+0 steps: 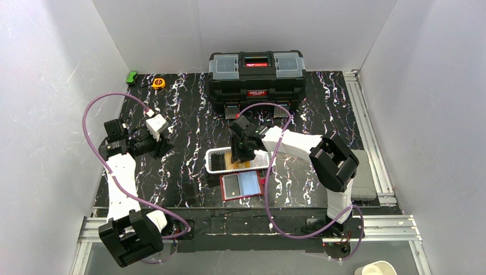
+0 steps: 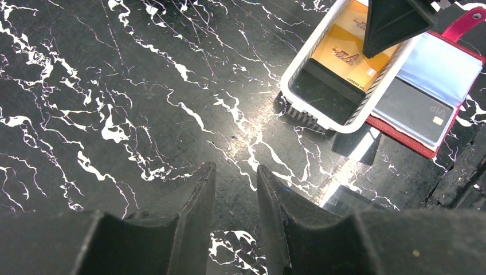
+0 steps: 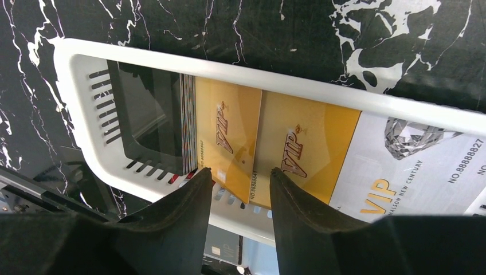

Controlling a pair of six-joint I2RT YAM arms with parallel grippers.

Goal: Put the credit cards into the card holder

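Note:
In the middle of the table stands a white basket [image 1: 208,163] holding dark cards [image 3: 148,109], golden VIP cards [image 3: 315,146] and white VIP cards [image 3: 407,172]. My right gripper is over it, fingers apart; the lower corner of a leaning golden card [image 3: 229,132] shows between them, gripped by neither. The red card holder [image 1: 262,184] lies spread out just in front of the basket. A dark card [image 2: 412,109] sits in its one side, beside a pale blue sleeve [image 2: 444,63]. Off to the left, my left gripper hovers open above bare table.
A black toolbox [image 1: 256,80] occupies the back. An orange tape measure [image 1: 158,83] and a green object [image 1: 132,78] lie at the far left corner. Bare marble separates the left gripper from the basket.

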